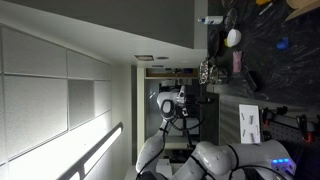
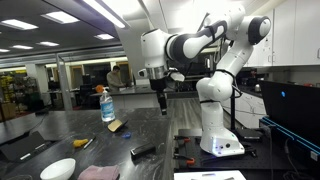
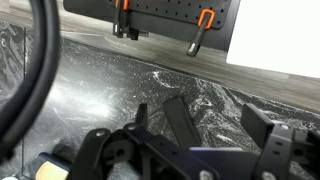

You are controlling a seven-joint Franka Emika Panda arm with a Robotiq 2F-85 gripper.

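My gripper stands open above the dark marbled counter, its two black fingers far apart at the bottom of the wrist view. A slim black object [image 3: 182,122] lies on the counter in the gap between them as seen from above, its lower end partly hidden by the gripper. In exterior view 2 the gripper [image 2: 161,101] points down, well clear of the counter, and a black object [image 2: 144,153] rests below it. Nothing shows between the fingers.
A white sheet [image 3: 278,38] lies by a black perforated plate [image 3: 172,10] with orange-marked tools. Farther along the counter [image 2: 115,154] are a white bowl [image 2: 60,168], a clear bottle [image 2: 107,108] and a yellow item [image 2: 80,138]. A black screen [image 2: 292,112] stands at right.
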